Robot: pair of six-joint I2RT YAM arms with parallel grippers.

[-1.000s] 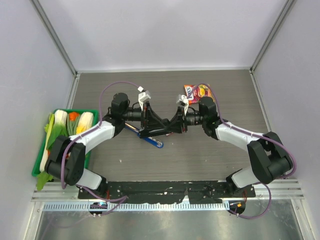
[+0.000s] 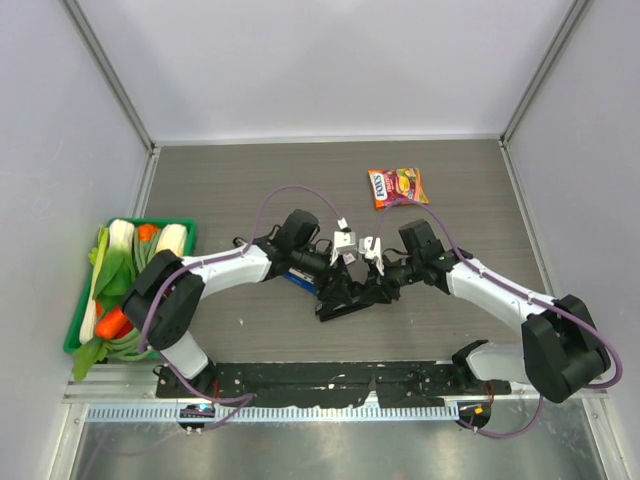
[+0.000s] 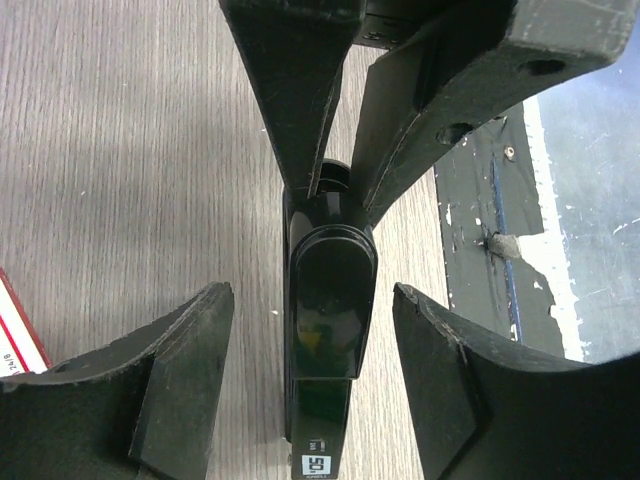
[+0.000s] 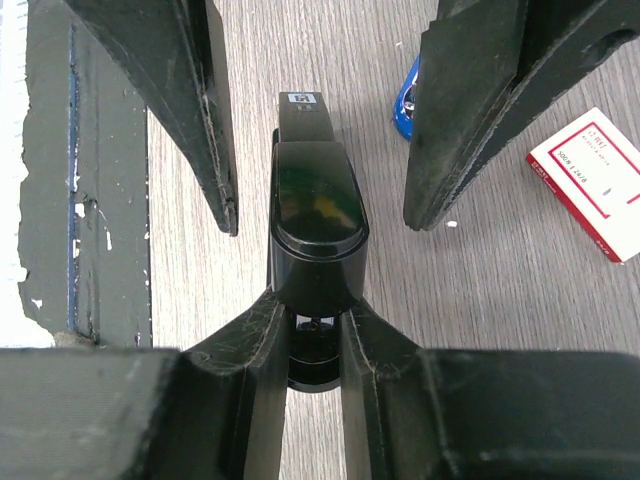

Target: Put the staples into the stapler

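Observation:
A black stapler is gripped at one end by my right gripper, which is shut on it; the far end with a small label points away in the right wrist view. My left gripper is part open around the stapler's body, its fingers apart from it on both sides in its wrist view. Both grippers meet over the table's front middle in the top view (image 2: 355, 285). A red-and-white staples box (image 4: 585, 180) lies on the table beside the stapler.
A blue object (image 4: 405, 100) lies near the staples box. A snack bag (image 2: 397, 187) is at the back right, a green basket of vegetables (image 2: 189, 228) at the left. A dark strip (image 2: 300, 380) borders the table's front edge.
Both arms have moved right and toward the front with the stapler between them, uncovering more of the table behind.

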